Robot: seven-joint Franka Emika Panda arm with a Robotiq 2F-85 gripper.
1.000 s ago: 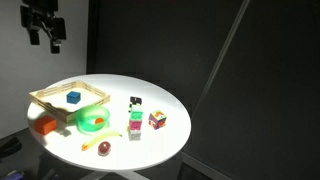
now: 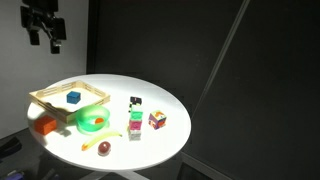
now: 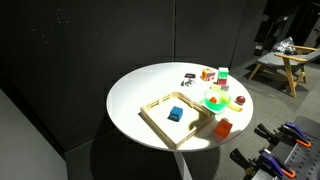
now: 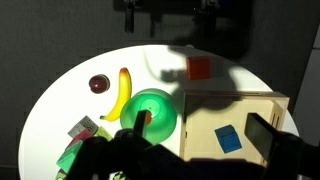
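My gripper (image 2: pixel 45 44) hangs high over the left side of the round white table (image 2: pixel 160 100), well above everything on it. Its two dark fingers stand wide apart with nothing between them. In the wrist view they show as black shapes at either side, the gripper spanning the green bowl (image 4: pixel 155 103) and the shallow wooden tray (image 4: pixel 215 95). A blue cube (image 4: pixel 228 138) lies inside the tray. The bowl holds a small red-orange item, partly hidden by its rim. Outside the tray, near the table edge, sits an orange-red block (image 4: pixel 198 68).
A yellow banana (image 4: pixel 121 95) and a dark red round fruit (image 4: pixel 99 83) lie beside the bowl. Beyond stand a stack of coloured blocks (image 2: pixel 136 124), a patterned cube (image 2: pixel 157 119) and a small black-and-white object (image 2: pixel 136 101). The table's far side is otherwise clear.
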